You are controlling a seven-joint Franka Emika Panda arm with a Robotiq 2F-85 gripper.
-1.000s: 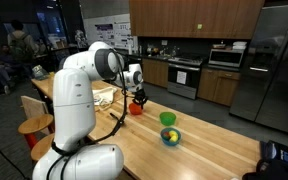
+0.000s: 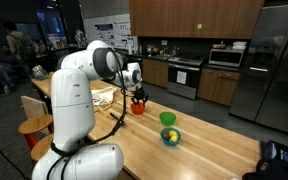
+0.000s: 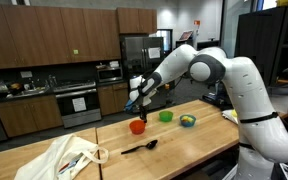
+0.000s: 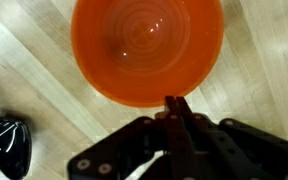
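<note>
An orange bowl (image 4: 144, 50) sits empty on the wooden table, filling the top middle of the wrist view. My gripper is shut with nothing between its fingers, its tips showing over the bowl's near rim. From the side, the gripper (image 3: 144, 114) hangs just above the orange bowl (image 3: 137, 127). Whether the tips touch the rim cannot be told. In the first exterior view the orange bowl (image 2: 137, 107) lies beneath the end of the arm.
A green bowl (image 2: 168, 118) and a blue bowl (image 2: 162, 136) with yellow items inside stand nearby. A black utensil (image 3: 139, 148) lies near the orange bowl. White cloth (image 3: 64, 158) covers part of one table end. Bare tabletop (image 2: 219, 150) stretches beyond the blue bowl.
</note>
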